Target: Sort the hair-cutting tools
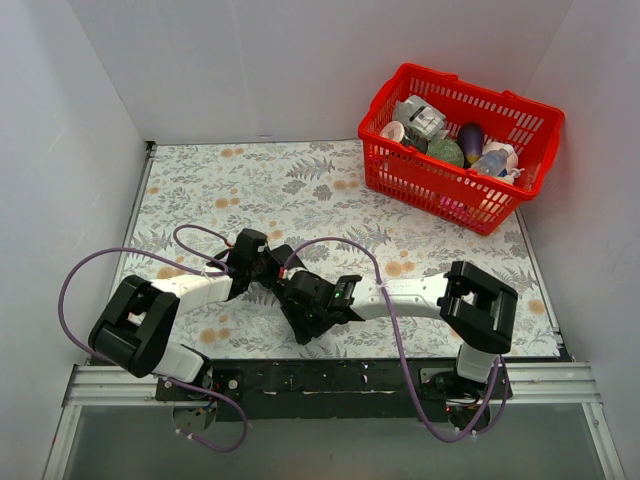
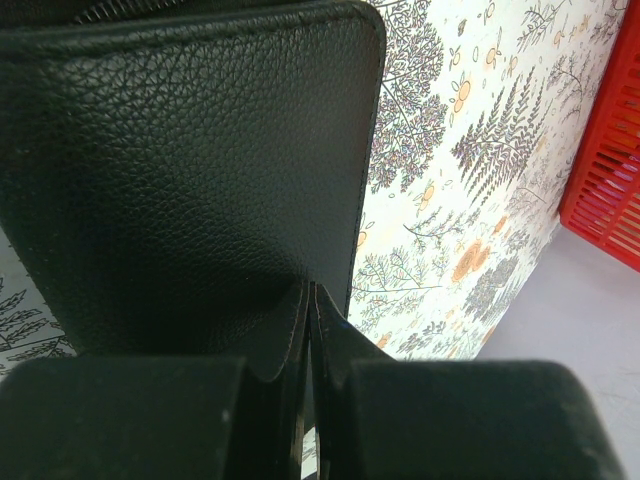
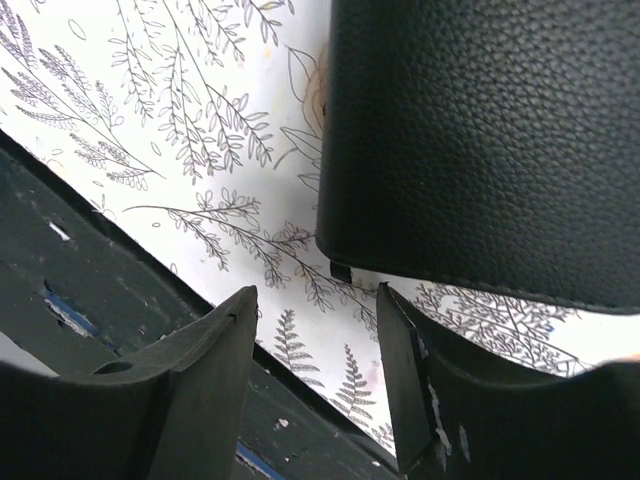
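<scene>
A black leather-textured case (image 2: 200, 160) lies on the patterned table, largely covered by both arms in the top view. At the left wrist view's upper edge, part of a zip shows on it. Over the case, my left gripper is shut, its tips together against or just above the leather; no object shows between them. Beside the case's near corner (image 3: 400, 240), my right gripper stands open with its fingers apart. Only patterned cloth shows in its gap, and a small dark tab sticks out from the case edge just beyond. No cutting tools are visible.
A red basket (image 1: 410, 172) holding bottles and other items stands at the back right. Patterned table (image 1: 270, 180) is clear behind the arms. The black front rail (image 1: 320, 375) runs close to the right gripper. Purple cables loop over both arms.
</scene>
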